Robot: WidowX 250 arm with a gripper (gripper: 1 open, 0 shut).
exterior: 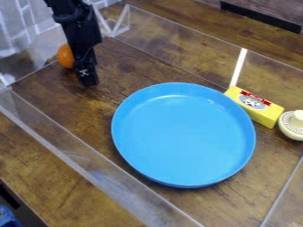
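Observation:
The black gripper (81,73) hangs at the upper left with its fingers open, down near the table beside an orange round object (67,56). That object sits behind and left of the gripper and is partly hidden by it; whether the fingers touch it I cannot tell.
A large blue plate (182,134) fills the middle right. A yellow box (252,107) and a cream round object (293,125) lie at the right edge. Clear plastic walls border the wooden surface (71,124), which is bare at the lower left.

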